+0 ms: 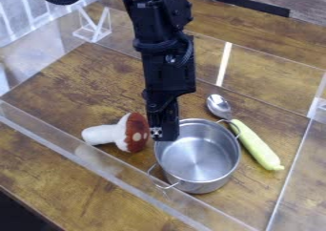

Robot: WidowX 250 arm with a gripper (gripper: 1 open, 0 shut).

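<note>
My black gripper (162, 128) points down just at the upper left rim of a steel pot (201, 160), between it and a toy mushroom (121, 133) with a brown cap and white stem. It looks shut, with nothing visible between its fingers. A spoon (219, 106) lies behind the pot, and a pale green corn-like vegetable (258, 147) lies to the pot's right.
Clear plastic walls surround the area on the wooden table (57, 182). The back left of the enclosed surface is free, and a dark strip lies at the far back.
</note>
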